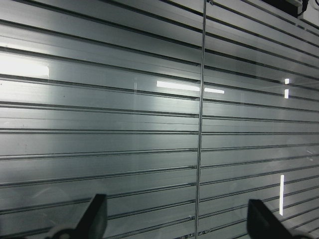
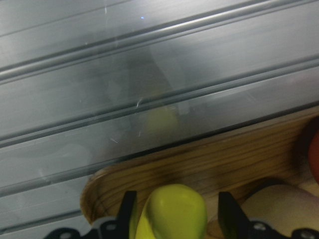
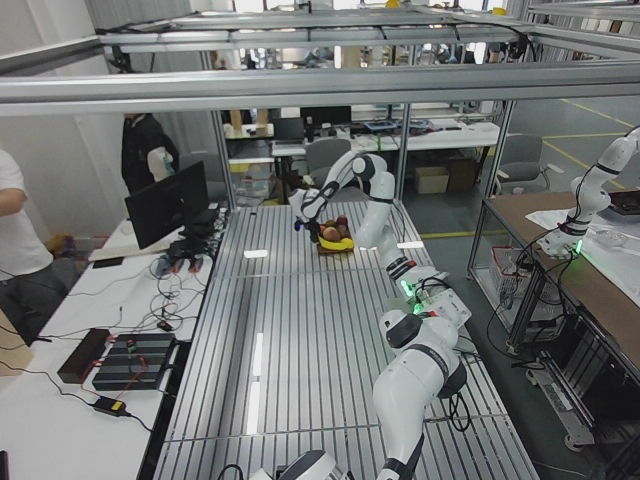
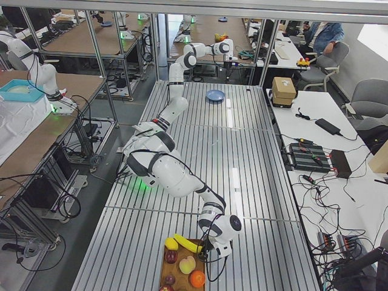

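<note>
A wooden tray [image 4: 162, 273] of fruit sits at one end of the slatted metal table, holding a banana, a lemon, a peach [image 4: 187, 265], an orange [image 4: 197, 279] and red fruit [image 4: 171, 256]. My right gripper is over the tray's corner, open, its fingers either side of a yellow fruit [image 2: 177, 209], probably a banana's end; contact is unclear. My left gripper looks open over bare slats, its fingertips at the bottom of the left wrist view, nothing visible between them.
A blue plate [image 4: 215, 95] lies at the table's other end. The middle of the table [image 3: 290, 330] is clear. Side desks [image 4: 339, 182] carry cables, boxes and a monitor [image 3: 168, 205]. People stand beside the left desk.
</note>
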